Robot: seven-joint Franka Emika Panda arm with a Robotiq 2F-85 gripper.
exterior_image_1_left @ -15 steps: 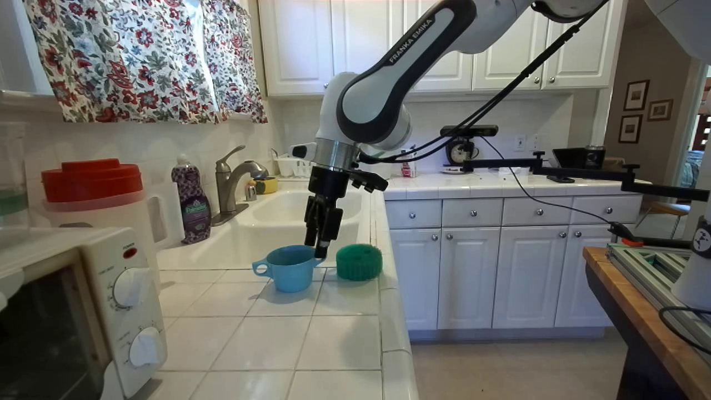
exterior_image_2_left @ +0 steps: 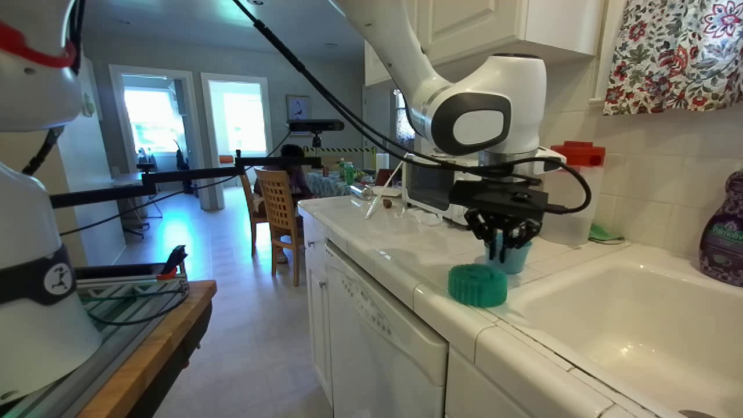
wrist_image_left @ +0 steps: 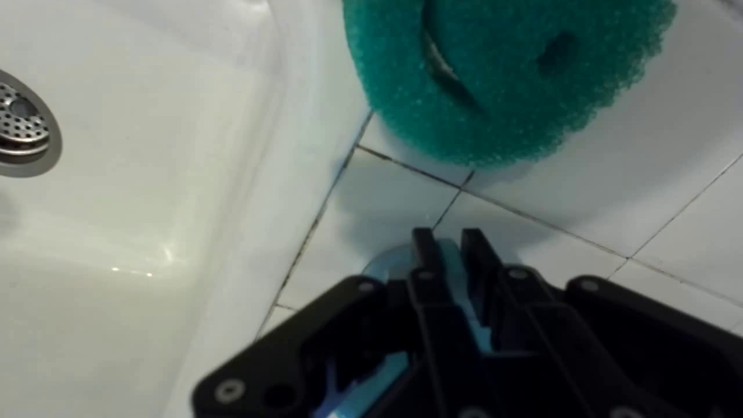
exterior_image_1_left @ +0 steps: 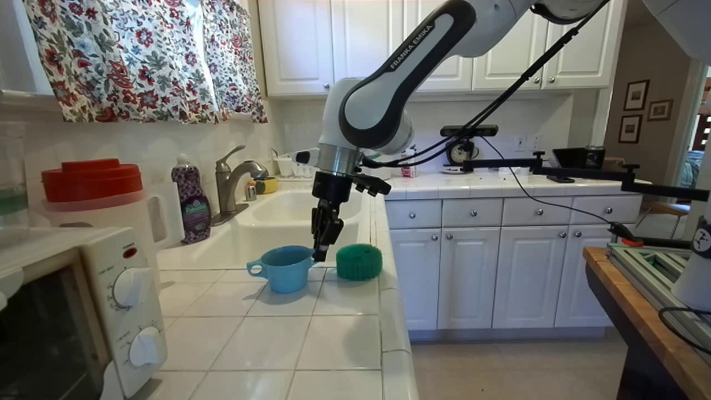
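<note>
A light blue cup (exterior_image_1_left: 285, 270) stands upright on the white tiled counter, its handle to the left in exterior view 1. My gripper (exterior_image_1_left: 321, 253) points down at the cup's right side. In the wrist view, the dark fingers (wrist_image_left: 425, 261) are close together, with a narrow strip of the blue cup (wrist_image_left: 456, 275) showing between them. Whether they press on it cannot be made out. Much of the cup is hidden behind the gripper there. Beside it sits a round green scrubber (exterior_image_1_left: 359, 262), apart from the fingers.
The white sink basin (wrist_image_left: 139, 230) lies right behind the cup. A toaster oven (exterior_image_1_left: 126, 313) stands at the front left, with a red-lidded container (exterior_image_1_left: 93, 183) behind it. A purple soap bottle (exterior_image_1_left: 193, 203) is near the faucet (exterior_image_1_left: 230, 183). Counter tiles in front of the cup are clear.
The fingers have drawn closer together, and my gripper has shifted slightly right. The cup has moved a little to the left. The green scrubber has stayed put.
</note>
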